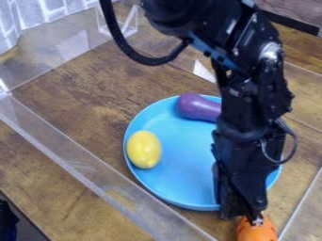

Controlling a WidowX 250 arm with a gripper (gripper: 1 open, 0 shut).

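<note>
The black robot gripper (249, 196) reaches down at the right side of a blue plate (176, 165), its lower end at an orange object (255, 230) near the bottom edge, which looks like a carrot or similar toy. Whether the fingers are closed on it is unclear. A yellow oval object (145, 149) lies on the plate's left, and a purple eggplant-like object (198, 106) lies at its back.
A wooden surface (70, 85) fills the back and left. A clear plastic edge runs diagonally along the lower left. The arm and its cables cover much of the right side.
</note>
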